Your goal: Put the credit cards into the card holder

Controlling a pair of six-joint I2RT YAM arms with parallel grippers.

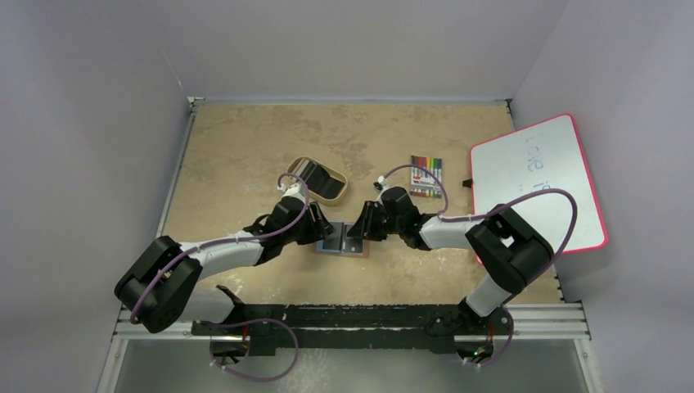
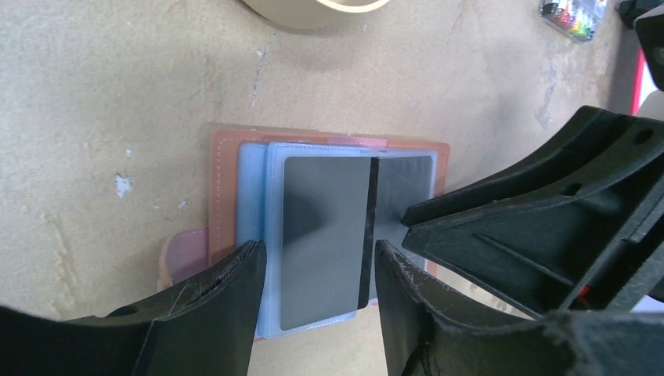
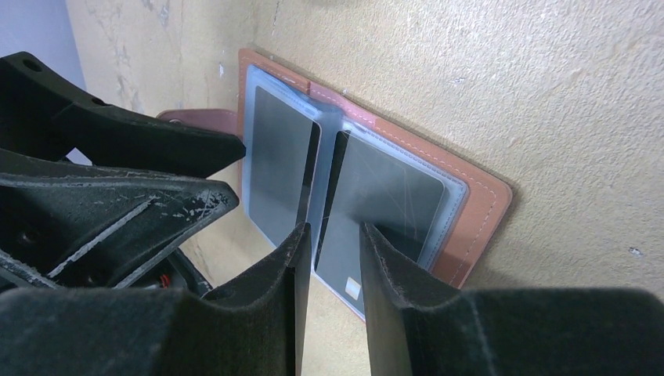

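Note:
The card holder (image 1: pixel 354 245) lies spread open on the table, brown outside and blue inside, with a dark clear-fronted pocket on each half. My left gripper stands open over the left pocket (image 2: pixel 325 227), nothing between its fingers. Over the right pocket (image 3: pixel 384 204) is my right gripper, its fingertips parted by a narrow gap with no card visible there. A small white patch (image 3: pixel 354 288) shows at the near end of that pocket. No loose credit card can be made out; whether the pockets contain cards I cannot tell.
A tan oval basket (image 1: pixel 346 178) with dark contents stands behind the holder. Farther right are a pack of coloured markers (image 1: pixel 426 176) and a whiteboard (image 1: pixel 536 184). The two grippers are close together above the holder. Bare table lies in front of it.

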